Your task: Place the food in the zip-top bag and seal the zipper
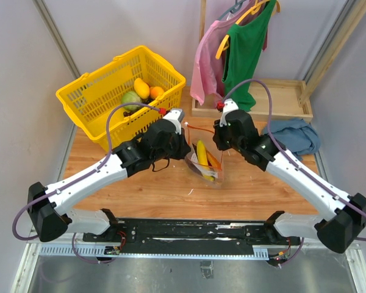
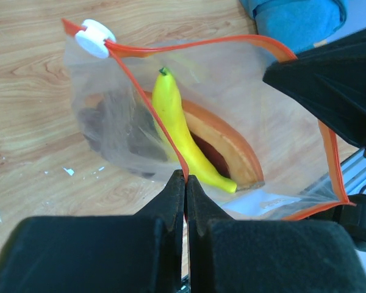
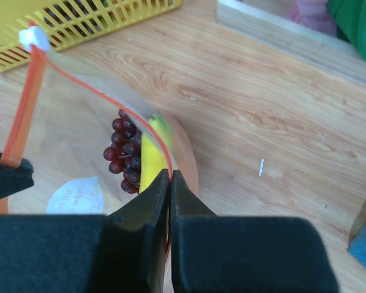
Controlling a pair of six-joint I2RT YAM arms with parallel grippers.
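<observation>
Between my two arms hangs the clear zip top bag (image 1: 216, 179), its orange-edged mouth spread wide. Inside lie a yellow banana (image 2: 178, 125), a brown curved item (image 2: 232, 143) that looks like bread or sausage, and dark red grapes (image 3: 125, 149). My left gripper is shut on one edge of the mouth, the orange strip running between its fingertips. On the opposite edge my right gripper is likewise shut, the rim passing into its tips. A white slider (image 2: 94, 38) sits at one corner of the zipper.
A yellow basket (image 1: 88, 91) with fruit stands at the back left, close to my left arm. Hanging clothes (image 1: 241, 58) and a wooden tray (image 1: 274, 97) are behind. A blue cloth (image 1: 294, 135) lies at the right. The table's front is clear.
</observation>
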